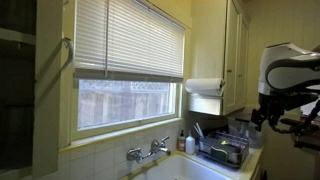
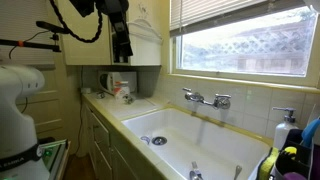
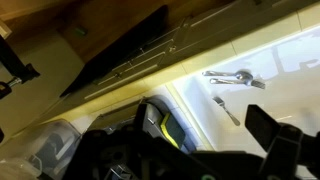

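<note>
In the wrist view my gripper stands open, its two dark fingers wide apart at the bottom. No object shows held between them. Past the right finger, silver cutlery lies loose in the white sink (image 3: 205, 95): a fork (image 3: 230, 109) and a few more pieces (image 3: 238, 77) close by. Below and left of the sink, a dark dish rack (image 3: 165, 120) holds a yellow-edged item (image 3: 172, 130). Exterior view 2 has the gripper (image 2: 117, 88) high above the counter, fingers downward, clear of the sink. In exterior view 1 it hangs at the right, near the rack.
A faucet (image 2: 207, 99) projects from the tiled wall over the sink. Bottles (image 1: 190, 144) stand by the dish rack (image 1: 225, 150), under a paper towel roll (image 1: 205, 86). A small white appliance (image 2: 122, 82) sits at the counter's far end. Upper cabinets (image 1: 212, 45) flank the window.
</note>
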